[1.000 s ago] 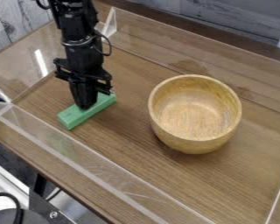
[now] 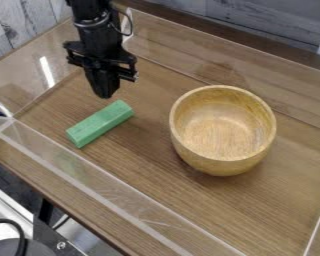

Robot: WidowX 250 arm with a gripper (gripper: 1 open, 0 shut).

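Observation:
A green rectangular block (image 2: 100, 124) lies on the wooden surface, tilted diagonally, left of a large tan bowl (image 2: 222, 128). The dark gripper (image 2: 93, 74) is above and behind the block, clear of it. Whether its fingers are open or shut is hard to tell at this size.
The wide round bowl takes up the middle right. The front of the wooden surface and the area at the far right are clear. Some dark cabling runs at the lower left edge.
The gripper has moved up and back, away from the green block, which it was over or on before. The block now shows fully in about the same place.

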